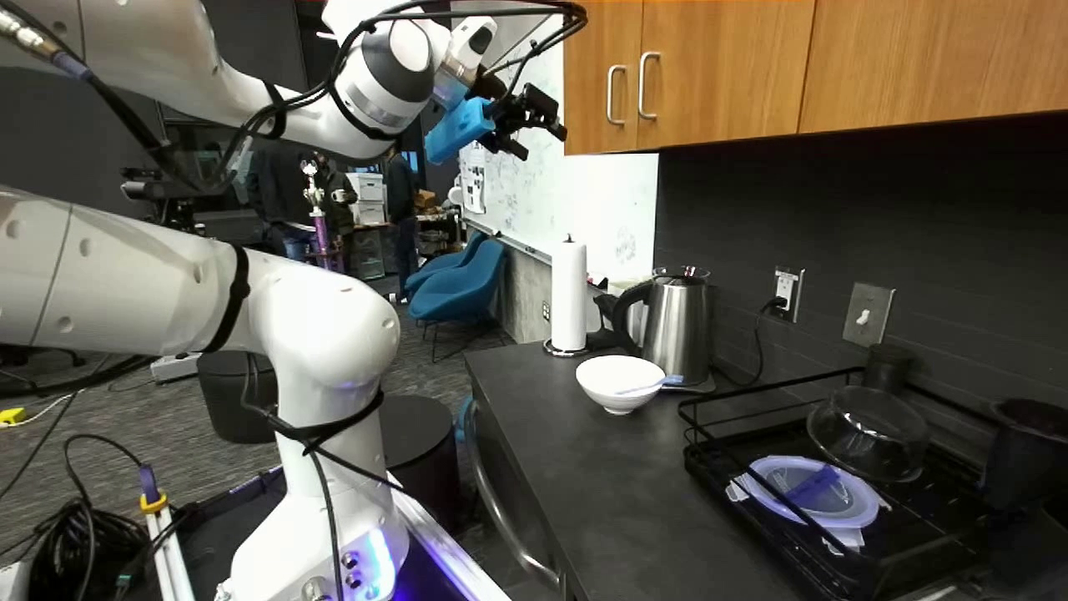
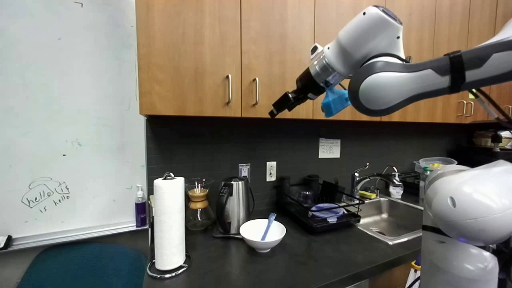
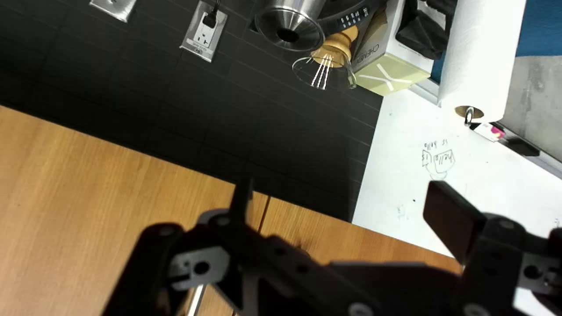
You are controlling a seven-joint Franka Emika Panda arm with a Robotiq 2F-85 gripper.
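Note:
High above the counter, my gripper (image 1: 541, 134) stands open with nothing between its fingers. In the wrist view its two dark fingers are spread wide, the right one's pad (image 3: 454, 221) facing the gap, with wooden cabinet doors (image 3: 105, 210) and dark wall tile behind. In exterior view 2 the gripper (image 2: 272, 114) appears in front of the cabinets' lower edge. A white bowl (image 2: 262, 245) rests on the counter well below it, a blue utensil (image 2: 269, 226) leaning inside. Beside the bowl is a steel kettle (image 1: 677, 325).
A paper towel roll (image 1: 570, 295) stands at the counter's far end. The black dish rack (image 1: 741, 471) holds a lidded container (image 1: 816, 491) and a clear bowl (image 1: 869, 432). Cabinets (image 1: 721, 60) overhang the counter (image 1: 621, 481), whose front stretch is clear. A sink (image 2: 393, 218) lies beyond the rack.

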